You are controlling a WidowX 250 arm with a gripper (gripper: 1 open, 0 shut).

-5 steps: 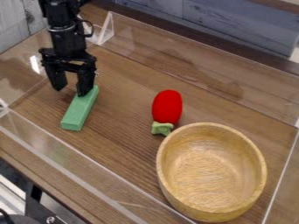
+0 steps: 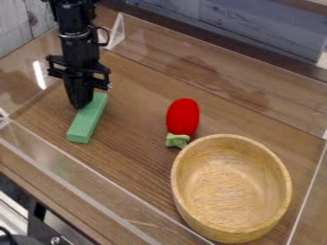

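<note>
A black robot gripper (image 2: 73, 84) hangs at the upper left, its fingers low over the back end of a green rectangular block (image 2: 86, 121) on the wooden table. Whether the fingers touch or hold the block is unclear. A red oval object (image 2: 183, 114) with a light green end lies right of centre. A large yellow bowl (image 2: 230, 191) stands at the front right.
The wooden table (image 2: 217, 57) is otherwise clear across the back and right. A pale edge runs along the upper left, behind the arm.
The gripper's fingers have drawn closer together over the block's back end. The block, red object and bowl look unmoved.
</note>
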